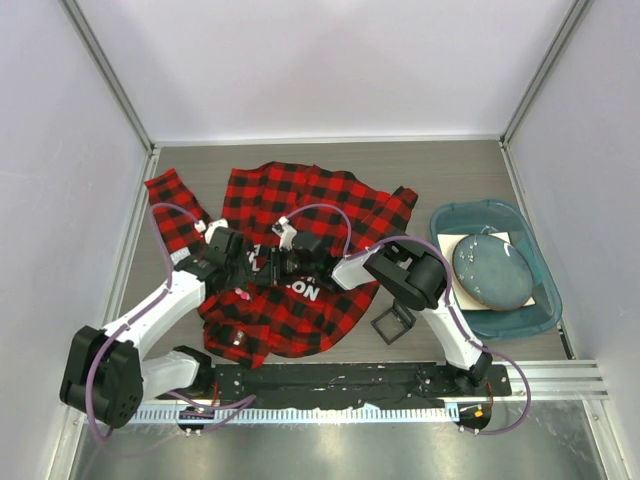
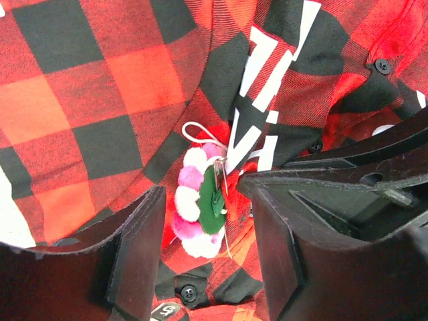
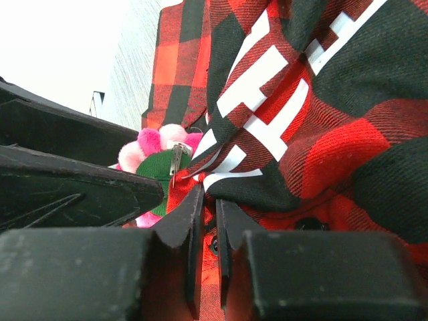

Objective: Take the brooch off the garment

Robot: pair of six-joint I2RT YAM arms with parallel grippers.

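The brooch, with pink and white pompoms and a green felt back (image 2: 212, 208), lies at the red-and-black checked garment (image 2: 144, 80). Its metal clasp (image 3: 176, 159) faces up beside a pinched fold of cloth; whether the pin still passes through the cloth I cannot tell. My left gripper is open, one finger on each side of the brooch, with no grip on it showing. In the right wrist view, my right gripper is shut on the garment's fold near the white print. From above, only the brooch's pink edge (image 1: 242, 294) shows under the arms.
At the right stands a blue-green bin (image 1: 548, 312) holding a round dark cushion (image 1: 493, 272). A small black frame (image 1: 393, 322) lies on the table right of the garment. Bare table (image 1: 470, 170) shows at the back right.
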